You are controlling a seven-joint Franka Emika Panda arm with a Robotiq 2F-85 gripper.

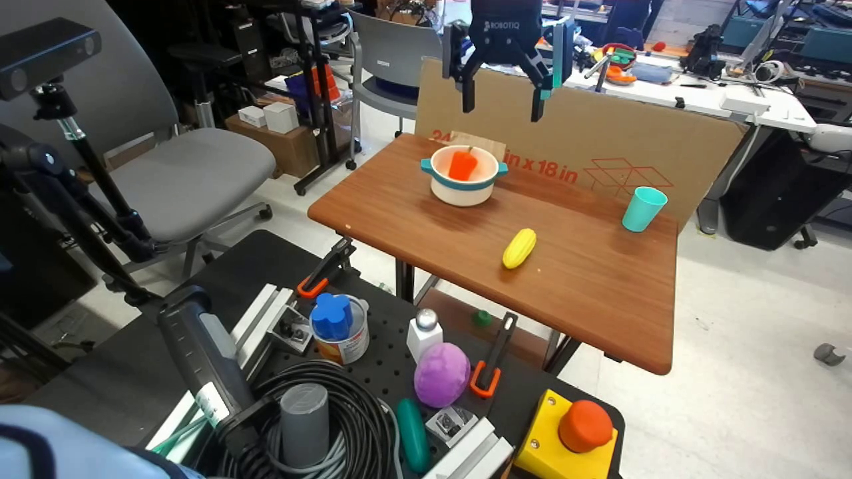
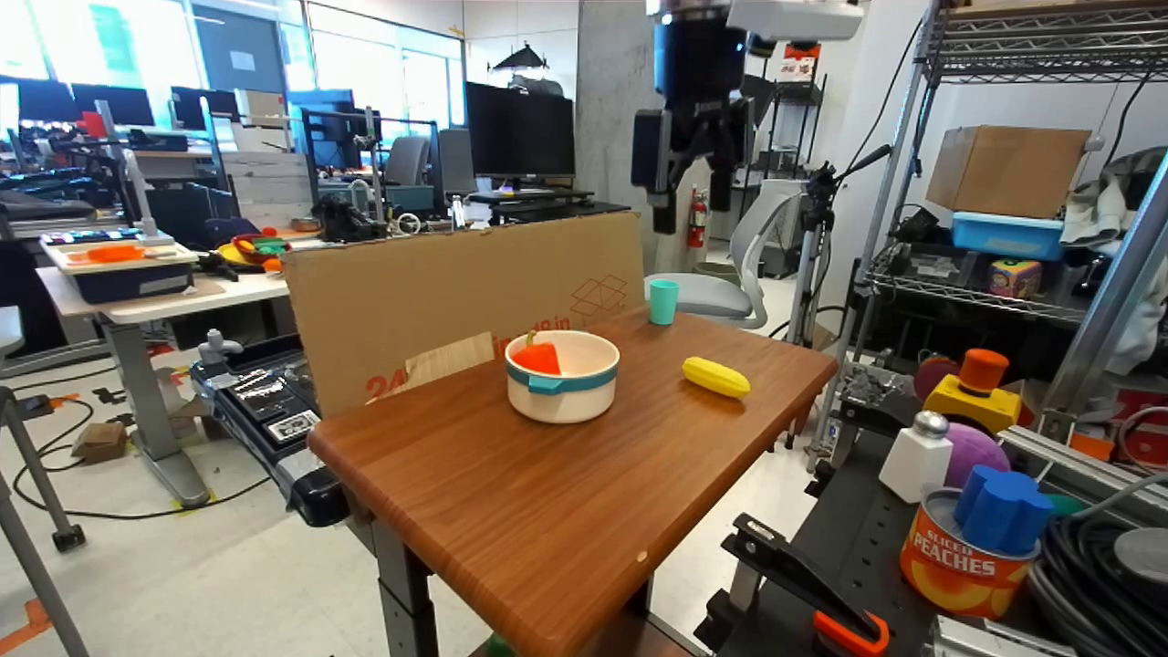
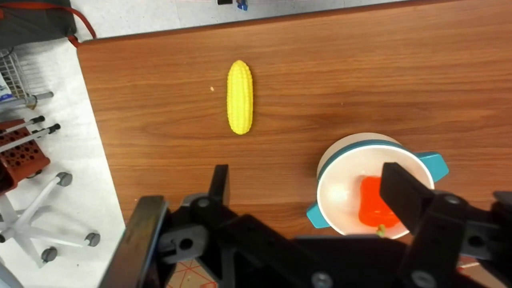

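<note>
My gripper hangs open, high above the back of the wooden table, with nothing between its fingers. In the wrist view its two dark fingers stand wide apart. Below it is a cream pot with teal handles, holding an orange-red toy pepper with a green stem. One finger partly covers the pepper in the wrist view. A yellow toy corn cob lies on bare wood near the middle of the table. Toward the back right corner in exterior view 1 stands a turquoise cup; the wrist view does not show it.
A cardboard sheet stands upright along the table's back edge. Open wood surrounds the corn. Separate from the table, a black cart carries a can, a purple ball, clamps and cables.
</note>
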